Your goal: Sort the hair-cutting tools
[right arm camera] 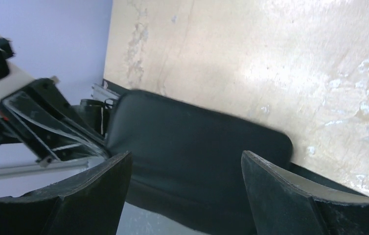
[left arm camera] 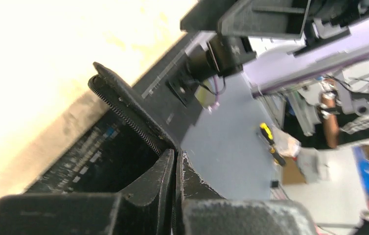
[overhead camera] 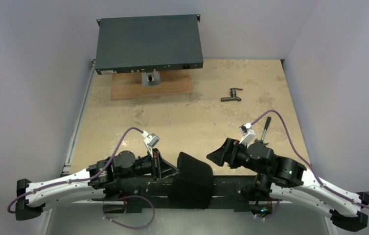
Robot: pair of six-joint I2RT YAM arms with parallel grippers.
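Observation:
A black zippered case (overhead camera: 192,178) hangs over the front edge of the table, lifted by its left side. My left gripper (overhead camera: 170,170) is shut on the zippered edge of this case (left arm camera: 128,112), seen between its fingertips in the left wrist view. My right gripper (overhead camera: 219,157) is part open just right of the case; in the right wrist view its fingers stand either side of the dark case (right arm camera: 187,147), apparently with nothing held.
A metal tap-like tool (overhead camera: 231,98) lies at the back right, and a hammer (overhead camera: 265,127) at the right, partly behind the right arm. A large dark boxy device (overhead camera: 148,41) on a wooden board fills the back left. The middle is clear.

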